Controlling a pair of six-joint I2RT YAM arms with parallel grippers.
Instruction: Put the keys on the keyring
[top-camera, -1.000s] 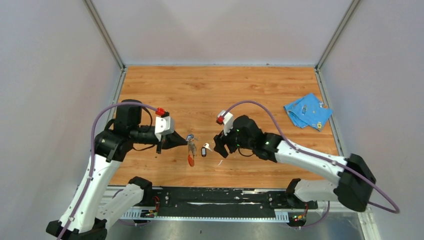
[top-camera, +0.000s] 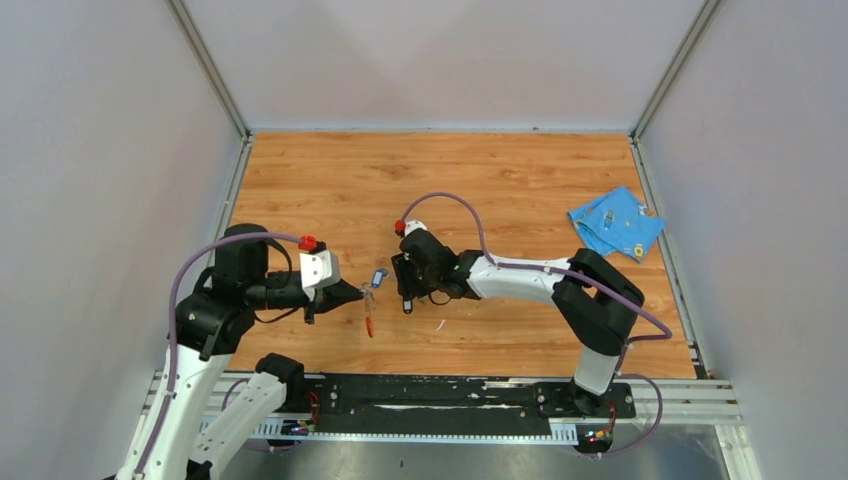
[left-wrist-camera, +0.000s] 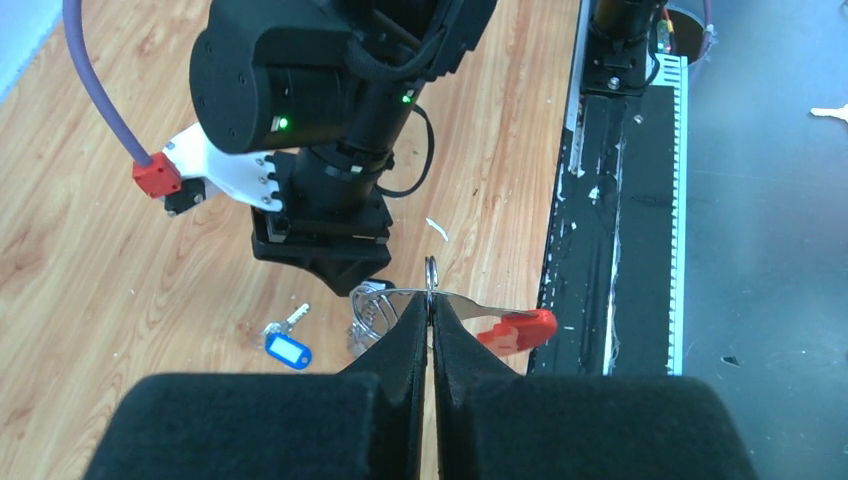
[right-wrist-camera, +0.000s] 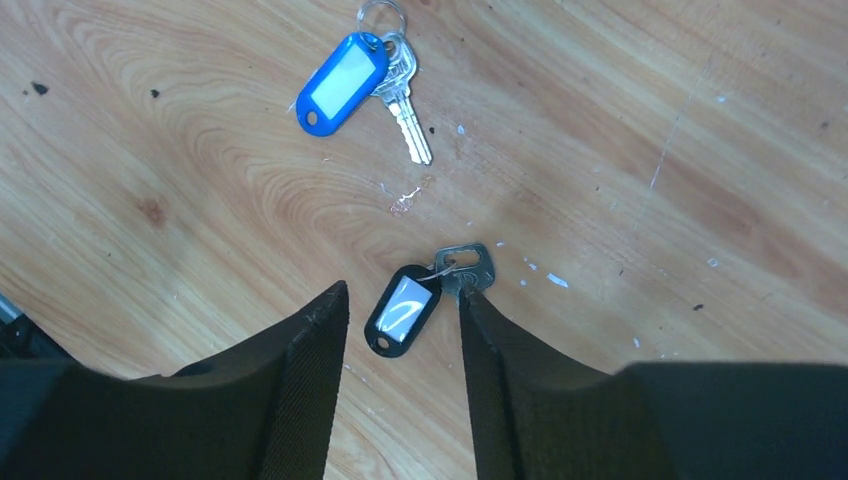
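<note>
My left gripper is shut on a metal keyring that carries a red-orange tag (left-wrist-camera: 515, 328), held up above the table. My right gripper is parted over a key (right-wrist-camera: 464, 265) with a black tag (right-wrist-camera: 400, 310), the tag between and just beyond the fingertips in the right wrist view; whether it touches cannot be told. A silver key (right-wrist-camera: 405, 110) with a blue tag (right-wrist-camera: 340, 85) lies on the wood farther off. In the top view the black-tagged key is partly hidden by the right arm.
The wooden table (top-camera: 500, 170) is clear at the back. A folded blue cloth (top-camera: 615, 222) lies at the right. Walls border the sides, and a dark rail (top-camera: 440, 400) runs along the front edge.
The right arm has moved left, over the black-tagged key. The left arm has drawn slightly left and forward, with the held ring and red tag moving along.
</note>
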